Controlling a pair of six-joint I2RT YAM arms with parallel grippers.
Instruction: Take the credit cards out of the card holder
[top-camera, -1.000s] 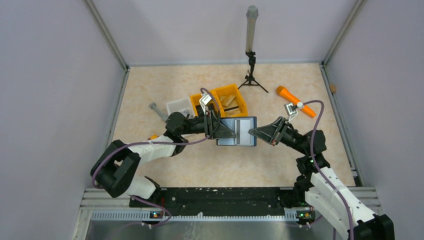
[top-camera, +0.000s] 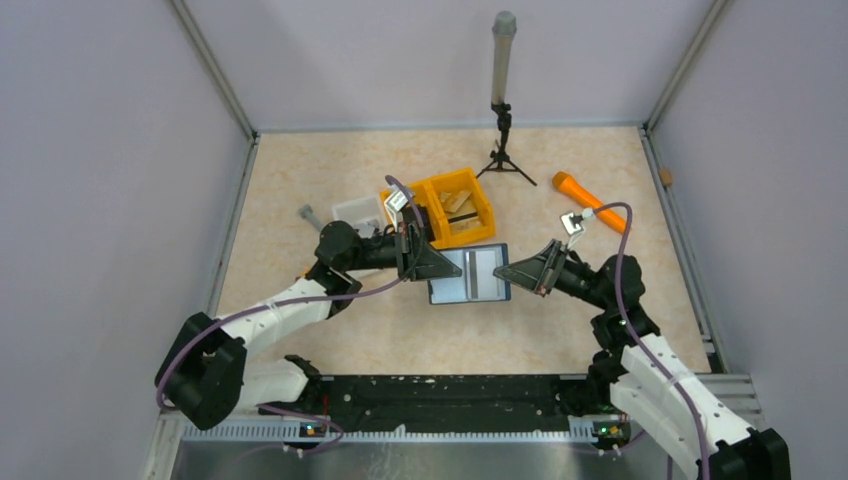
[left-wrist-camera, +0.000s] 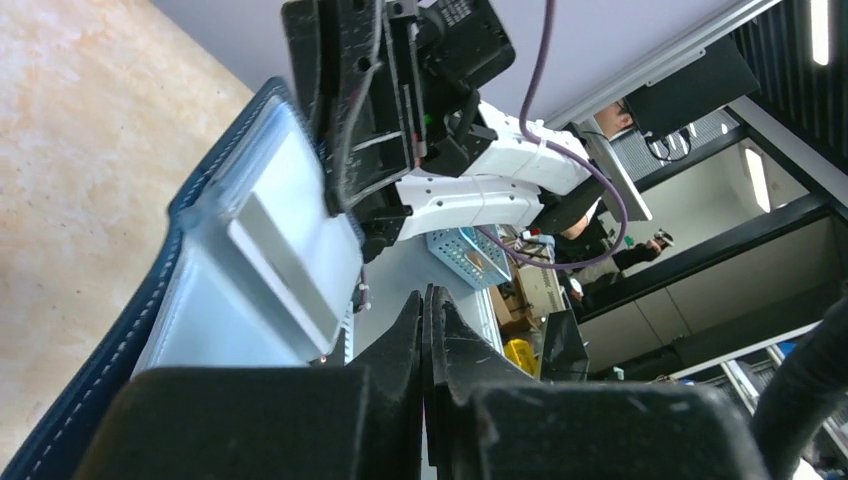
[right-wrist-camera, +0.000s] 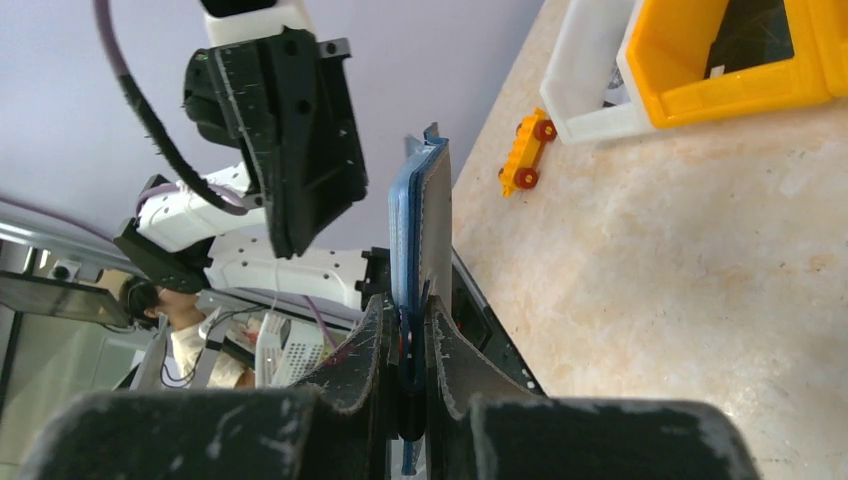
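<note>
An open card holder (top-camera: 489, 286), dark-blue at its edges with pale inner sides and a grey strip down its middle, hangs in my right gripper (top-camera: 498, 270). In the right wrist view the card holder (right-wrist-camera: 408, 230) stands edge-on, its lower part pinched between the right fingers. My left gripper (top-camera: 460, 271) overlaps the holder's left half from above. The left wrist view has my left gripper shut, nothing between its fingertips, with the card holder (left-wrist-camera: 265, 255) to its left and apart from it. No separate card can be made out.
Behind the holder stand a yellow bin (top-camera: 486, 222) with several items and a white bin (top-camera: 350, 211). An orange microphone (top-camera: 588, 201) lies at the right, and a small yellow toy car (right-wrist-camera: 526, 150) sits beside the white bin. The table's front is clear.
My left gripper closed at the card holder's left half, but its fingers missed it and caught nothing. The left gripper has drawn back slightly left, its arm swinging left too. Held by the right gripper, the card holder has moved a little down.
</note>
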